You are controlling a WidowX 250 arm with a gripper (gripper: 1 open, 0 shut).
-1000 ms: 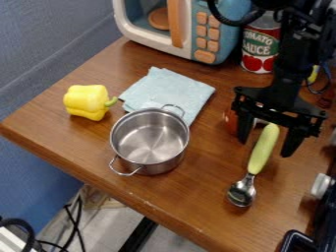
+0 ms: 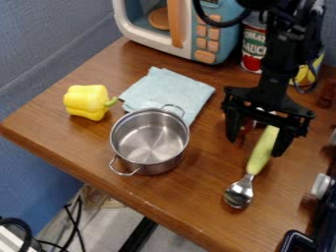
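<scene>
My black gripper (image 2: 262, 123) is on the right side of the table, over the upper end of a spoon (image 2: 261, 153) with a pale yellow-green handle and steel head. Whether its fingers are open or shut on the handle is unclear. The spoon's head rests low on the wood, pointing toward the front.
A steel pot (image 2: 148, 140) stands centre-left, with a yellow pepper (image 2: 86, 101) and light blue cloth (image 2: 168, 94) behind it. A toy microwave (image 2: 178, 25) and tomato sauce can (image 2: 252, 51) are at the back. The front-left tabletop (image 2: 66, 128) is clear.
My gripper has shifted slightly over the handle from a second ago. The spoon moved a little left and toward the front. The red object beside it is now mostly hidden.
</scene>
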